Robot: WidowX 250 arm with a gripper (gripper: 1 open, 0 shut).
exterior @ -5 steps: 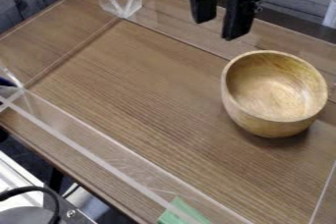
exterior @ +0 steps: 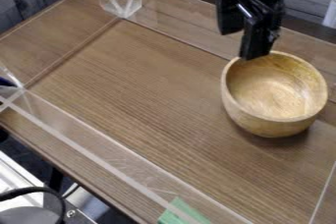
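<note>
The black gripper [exterior: 247, 37] hangs over the wooden table at the upper right, open, just above and behind the rim of a round wooden bowl [exterior: 273, 115]. Its tips are dark and somewhat blurred. The inside of the bowl looks empty.
Clear tape strips [exterior: 92, 153] run along the left side of the table, with a clear plastic piece [exterior: 121, 2] at the top left. A green patch [exterior: 183, 212] is at the bottom edge. The middle and left of the table are free.
The gripper has come down and toward the viewer, closer to the bowl's back rim. The bowl has not moved.
</note>
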